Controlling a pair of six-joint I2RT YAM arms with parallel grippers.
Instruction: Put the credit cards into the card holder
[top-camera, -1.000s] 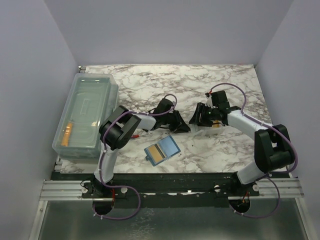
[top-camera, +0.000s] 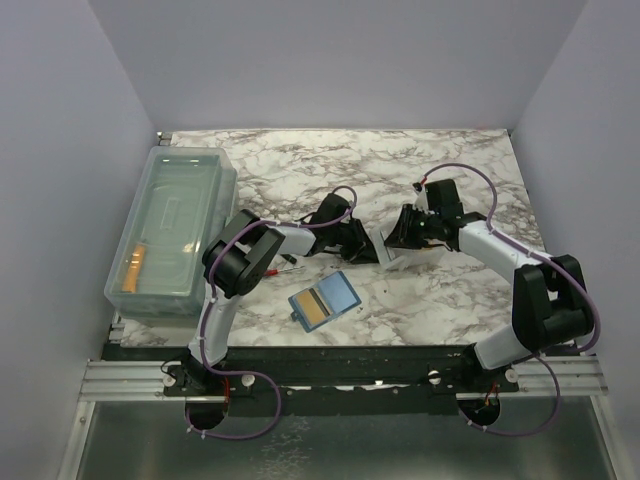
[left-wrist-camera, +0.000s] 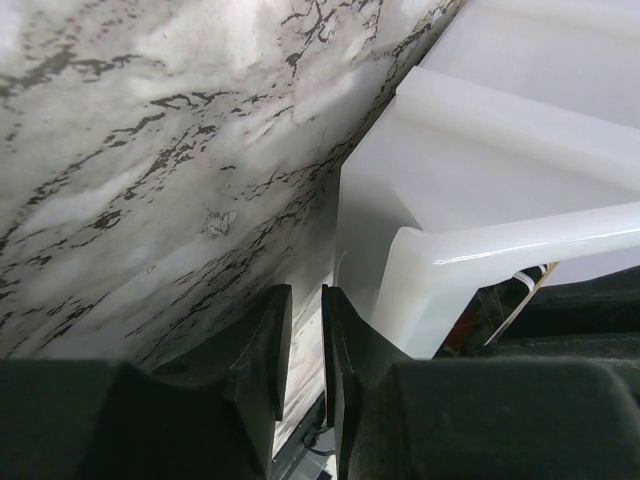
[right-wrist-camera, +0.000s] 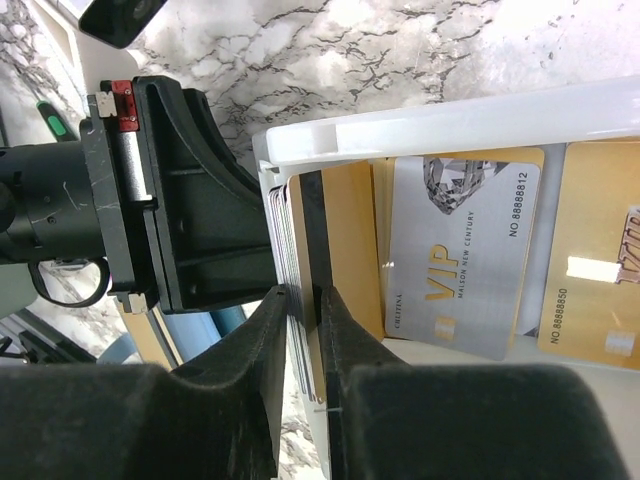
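A white card holder (top-camera: 385, 252) stands between my grippers; in the right wrist view its rim (right-wrist-camera: 460, 120) surrounds several cards, a silver VIP card (right-wrist-camera: 455, 255) and a gold one (right-wrist-camera: 588, 255) among them. My left gripper is shut on the holder's white edge. My right gripper is at a bundle of stacked cards (right-wrist-camera: 292, 260) in the holder's near end; whether its fingers grip them is unclear.
A blue and gold open case (top-camera: 325, 300) lies in front. A clear plastic bin (top-camera: 170, 230) fills the left side. The back of the marble table is clear.
My right gripper has shifted slightly to the right and changed angle over the holder. The left arm is nearly still.
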